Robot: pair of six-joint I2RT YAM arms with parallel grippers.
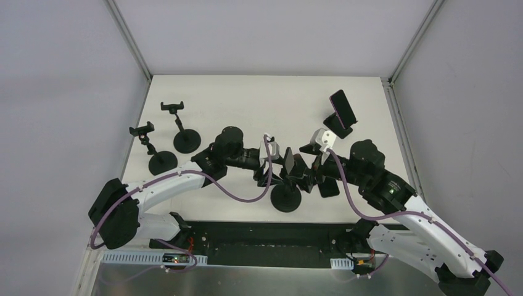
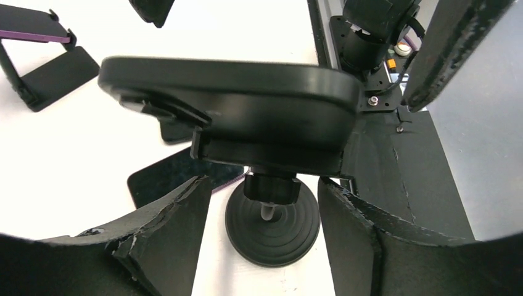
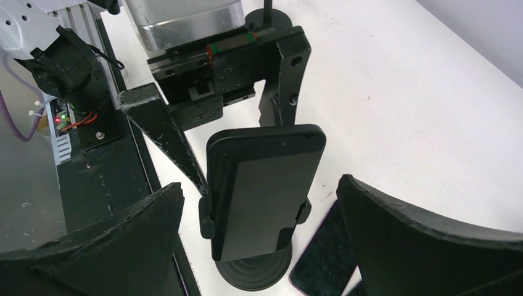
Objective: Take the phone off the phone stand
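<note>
A phone (image 3: 262,197) rests in a round-based stand (image 1: 285,197) at the front middle of the table. My left gripper is at the stand's head from the left, its fingers apart beneath the holder, on either side of the neck in the left wrist view; I see no firm contact. In the right wrist view its fingers reach behind the phone. My right gripper stands open to the right of the phone, facing its screen, with the phone between but beyond its fingertips.
Phones (image 1: 329,189) lie flat right of the stand. Another phone (image 1: 342,108) stands in a holder at the back right. Two empty stands (image 1: 187,140) (image 1: 163,162) are on the left. The back middle is clear.
</note>
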